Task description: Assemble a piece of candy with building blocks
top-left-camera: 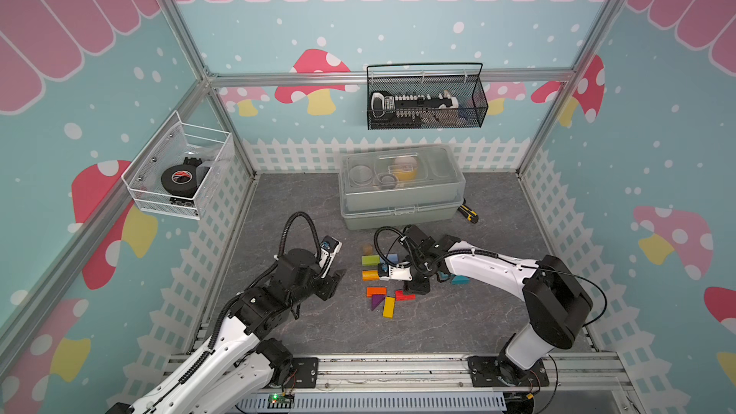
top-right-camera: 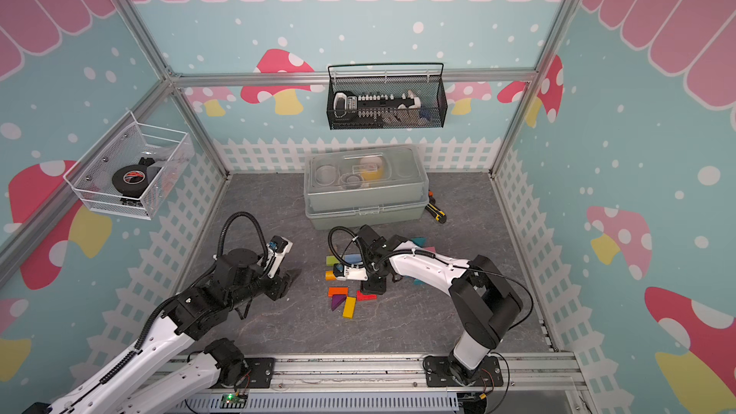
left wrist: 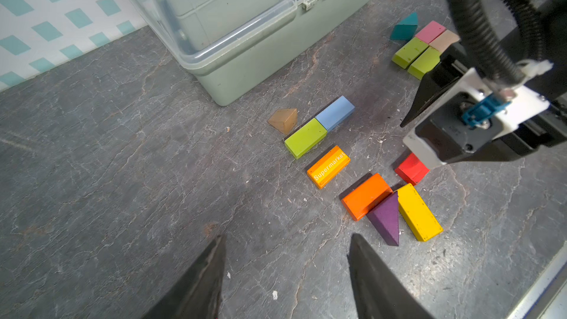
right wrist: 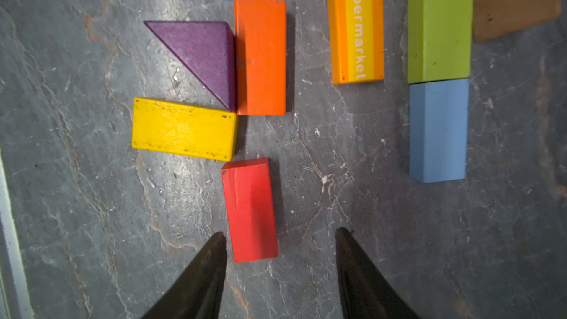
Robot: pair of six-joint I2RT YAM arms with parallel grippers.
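Note:
Coloured blocks lie on the grey table: red (right wrist: 249, 209), yellow (right wrist: 184, 128), purple triangle (right wrist: 208, 56), orange (right wrist: 261, 56), "Supermarket" block (left wrist: 327, 165), green (left wrist: 305, 137), blue (left wrist: 334, 112) and brown wedge (left wrist: 282, 120). Green, pink and teal (left wrist: 404, 26) blocks stand farther right. My right gripper is open above the red block, which lies near its left finger, nothing held. My left gripper is open over bare table, left of the blocks.
A lidded translucent box (top-left-camera: 400, 184) stands at the back, with a yellow-black tool (top-left-camera: 468, 211) beside it. Wire baskets hang on the back and left walls. The table's left side is clear.

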